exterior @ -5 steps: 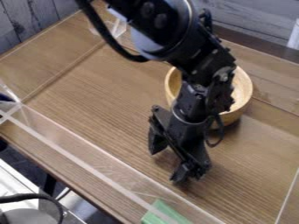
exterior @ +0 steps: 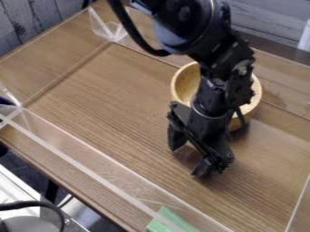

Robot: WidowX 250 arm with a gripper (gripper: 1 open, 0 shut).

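Note:
My black gripper (exterior: 194, 145) hangs low over the wooden table at centre right, its fingers open and pointing down toward the front. A yellow-tan bowl (exterior: 186, 83) sits just behind it, partly hidden by the arm. Whether anything lies between the fingers is hard to make out against the dark parts.
The wooden table (exterior: 103, 104) is clear to the left. Clear tape strips run along its left and front edges, with a piece of green tape (exterior: 172, 219) at the front. A pale wall stands behind, and a dark cable lies at the bottom left.
My gripper has shifted toward the back and slightly up in the view, closer to the bowl. The bowl appears unmoved.

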